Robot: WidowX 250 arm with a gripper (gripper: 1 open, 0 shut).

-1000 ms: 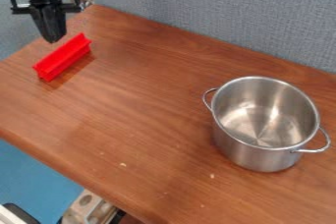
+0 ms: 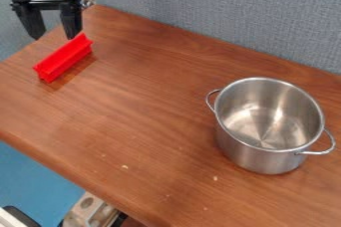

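My black gripper (image 2: 51,22) hangs at the upper left, above and slightly behind a long red block (image 2: 63,59) that lies at an angle on the wooden table (image 2: 160,121). The fingers point down and appear apart, with nothing visible between them. A large steel pot (image 2: 266,126) with two side handles stands on the right, and looks empty.
The middle and front of the table are clear. Grey textured walls (image 2: 226,17) border the back and left. A blue surface (image 2: 34,161) and some hardware show below the table's left edge.
My gripper has stayed at about the same height, and its fingers have opened. The red block and the pot are where they were.
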